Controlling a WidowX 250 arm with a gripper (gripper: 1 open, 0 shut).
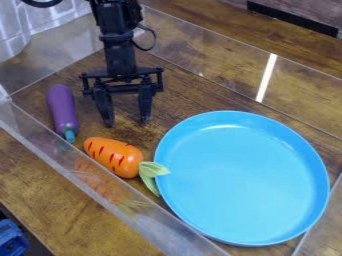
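My black gripper (124, 108) is at the upper left, low over the wooden surface, its two fingers apart with nothing visible between them. A purple toy eggplant (62, 108) lies to its left. Below it is an orange toy carrot (112, 153) with dark stripes and pale green leaves (154, 176). A large round blue plate (241, 178) fills the lower right.
Clear barriers border the work area, one running diagonally along the lower left. A blue object (10, 238) shows at the bottom left corner beyond it. Bare wood (214, 80) lies open above the plate.
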